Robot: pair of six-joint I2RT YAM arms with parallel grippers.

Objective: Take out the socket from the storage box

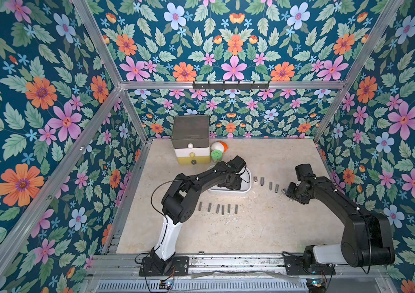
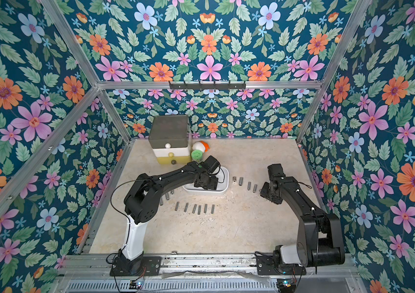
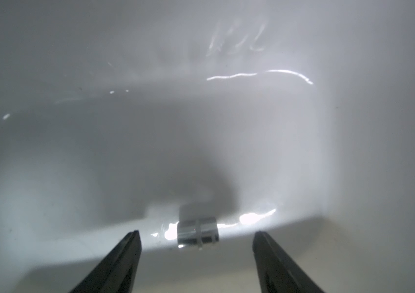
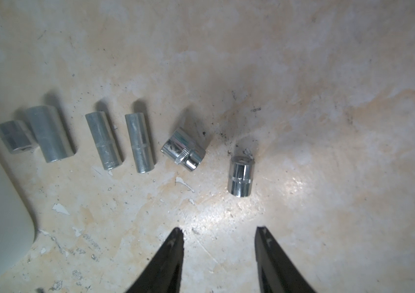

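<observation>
A white storage box (image 1: 244,179) sits mid-table. My left gripper is over it, open, with a small silver socket (image 3: 197,232) lying inside the box between and just ahead of its fingertips in the left wrist view. My right gripper is open low over the table at the right, with nothing between its fingers; a shiny socket (image 4: 240,176) and a knurled socket (image 4: 183,149) lie ahead of it, with several more in a row to their left.
A stacked drawer box (image 1: 190,131) stands at the back left, beside green and orange-white objects. More sockets (image 1: 218,208) lie in a row in front of the white box. The back right of the table is clear.
</observation>
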